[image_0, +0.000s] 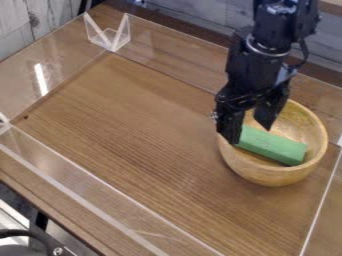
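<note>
My dark gripper (250, 123) hangs over the wooden bowl (265, 176) on the right side of the table, open, its two fingers angled, one lower at the bowl's left part and one toward the back right. A green block (274, 147) lies in the bowl, below and in front of the fingers. Whether a finger touches the block is hard to tell.
The wooden table (107, 140) is bare across its left and middle. A clear plastic object (110, 30) stands at the back left. Dark cables or parts lie off the table's lower-left edge.
</note>
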